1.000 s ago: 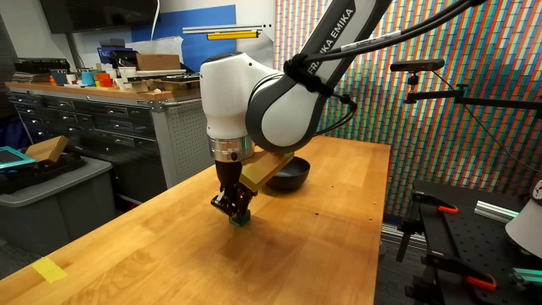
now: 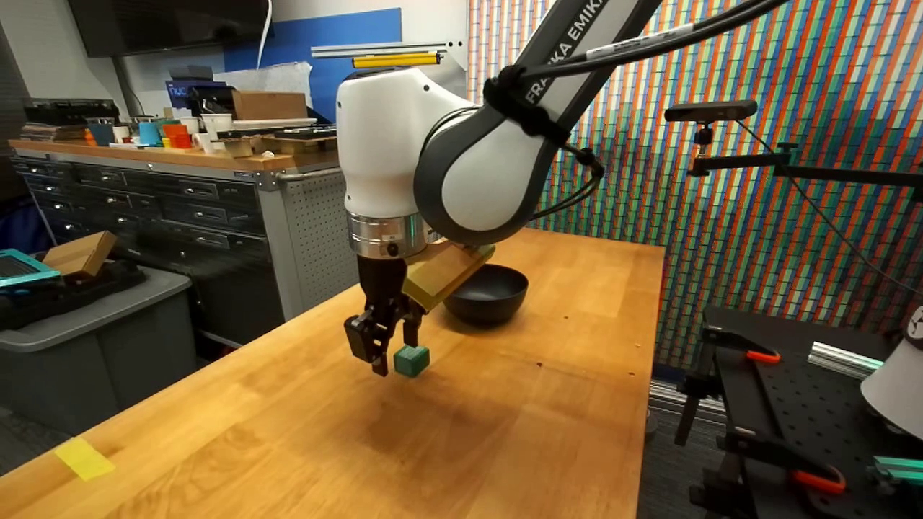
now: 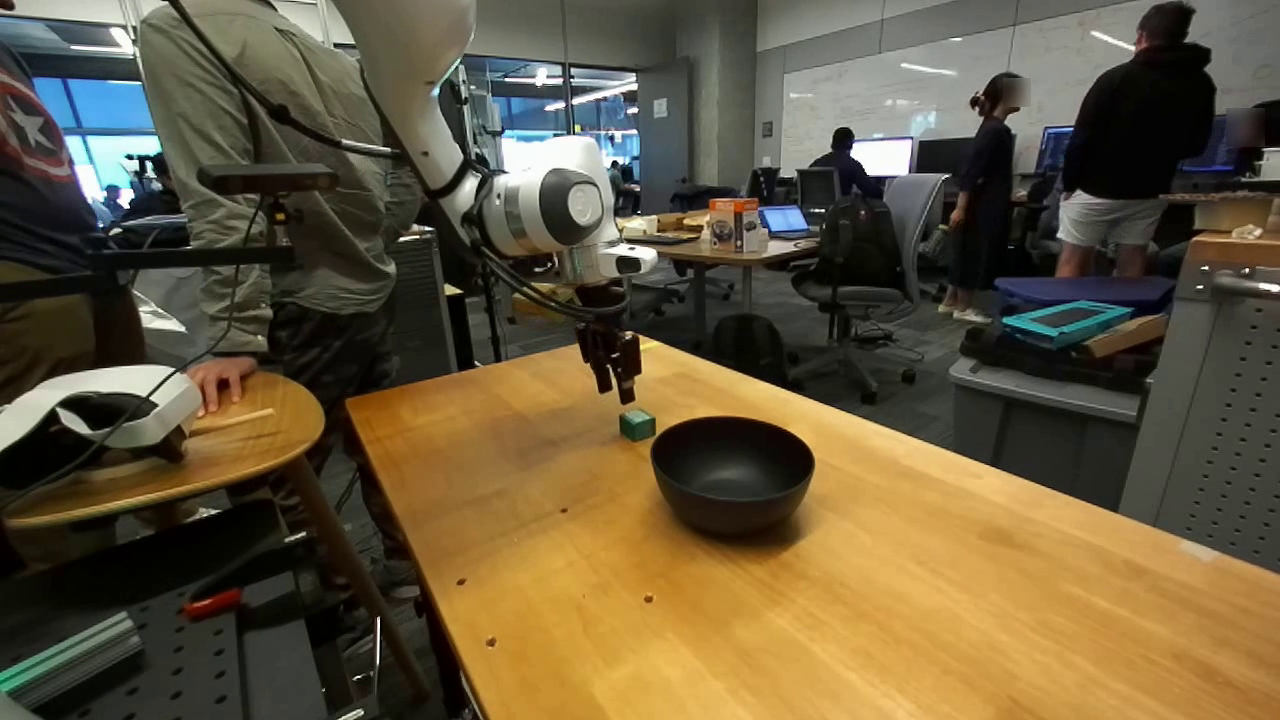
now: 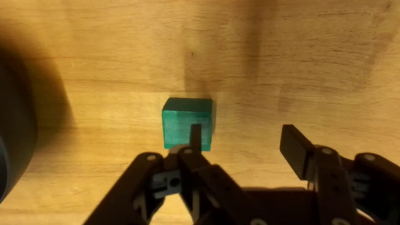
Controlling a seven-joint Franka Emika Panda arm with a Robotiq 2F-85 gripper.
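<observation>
A small green block (image 4: pixel 183 125) rests on the wooden table, seen whole in both exterior views. My gripper is above the table with its fingers spread apart and the right part of the block and bare wood showing between them. In the wrist view the left finger (image 4: pixel 195 137) overlaps the block's lower right part, while the right finger (image 4: pixel 294 150) is well to the block's right. The block sits below the fingertips, outside the grasp. A black bowl (image 3: pixel 732 480) stands close to the block, on the side away from the right finger.
The tabletop (image 3: pixel 912 576) is otherwise mostly clear. A strip of yellow tape (image 2: pixel 84 458) is stuck near one edge. Beyond the table stand a grey bin (image 2: pixel 95 346), a drawer bench (image 2: pixel 164 207) and a camera on a bracket (image 2: pixel 709 111).
A second ago the gripper was lower, with its fingers at the block. Now it has risen and shifted slightly left in exterior view 1, its fingers wider apart; the block remains on the table.
</observation>
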